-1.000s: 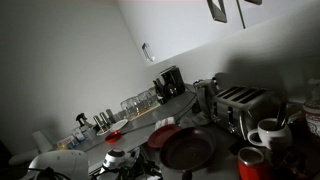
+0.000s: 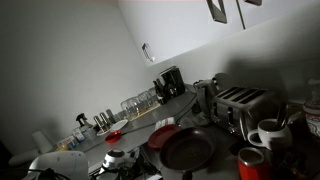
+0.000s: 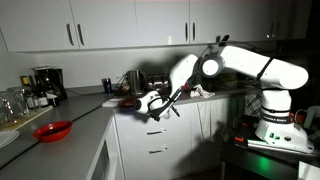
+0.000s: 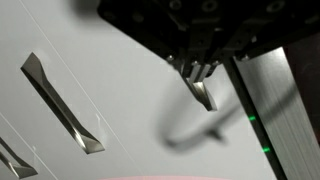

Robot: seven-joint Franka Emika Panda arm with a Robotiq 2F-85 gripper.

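Observation:
In the wrist view my gripper points down from the upper right, its fingers close together. A shiny metal piece point(image 4: 206, 96) shows at their tips; it resembles the flared end of a drawer handle, but I cannot tell whether the fingers touch it. White drawer fronts point(image 4: 130, 95) fill the background, with one metal handle point(image 4: 62, 105) to the left and another handle point(image 4: 14, 160) at the lower left corner. In the second exterior view the arm point(image 3: 215, 68) reaches from the right to the white drawers point(image 3: 135, 145); its fingertips are too small to read there.
Above on the counter are a dark pan point(image 2: 188, 149), a toaster point(image 2: 241, 103), a red can point(image 2: 252, 163) and a white mug point(image 2: 270, 134). A red bowl point(image 3: 52, 131) lies on the left counter. Open floor point(image 3: 200, 174) lies before the drawers.
Between the earlier exterior frame and now, the arm at the lower left has shifted only slightly. The counter objects stay where they were.

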